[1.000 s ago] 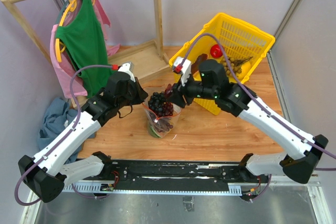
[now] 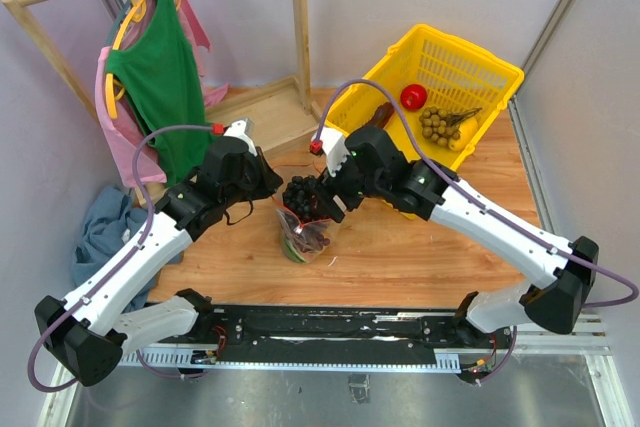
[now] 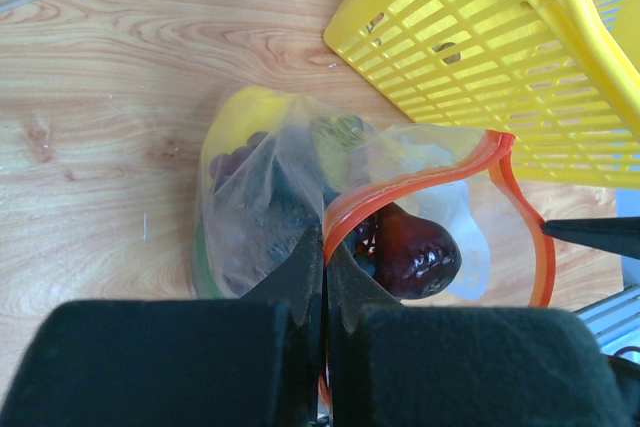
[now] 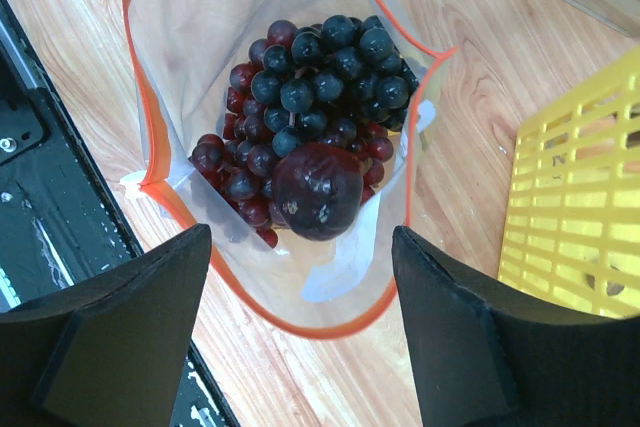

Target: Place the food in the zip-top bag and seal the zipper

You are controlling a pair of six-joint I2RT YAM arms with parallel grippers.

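Observation:
The clear zip top bag (image 2: 305,239) stands upright on the table, its orange-edged mouth (image 4: 287,325) spread wide. My left gripper is shut on the bag's rim at one side of the mouth. Inside lie dark and red grapes (image 4: 300,87), with a round dark red fruit (image 4: 318,192) resting on them. Yellow and green shapes show through the bag's lower part in the left wrist view. Over the mouth, my right gripper has its fingers apart and nothing between them. In the top view its arm hides part of the bag.
To the right at the back stands a yellow basket (image 2: 508,69) with a red tomato (image 2: 413,97), a bunch of olive-coloured fruit (image 2: 437,126) and a yellow item (image 2: 464,134). A clothes rack (image 2: 300,27) rises behind the left arm. Wood in front of the basket is clear.
One second ago my right gripper held a dark red fruit above the bag. It moved down over the mouth; the fruit now lies inside. The left arm stayed still.

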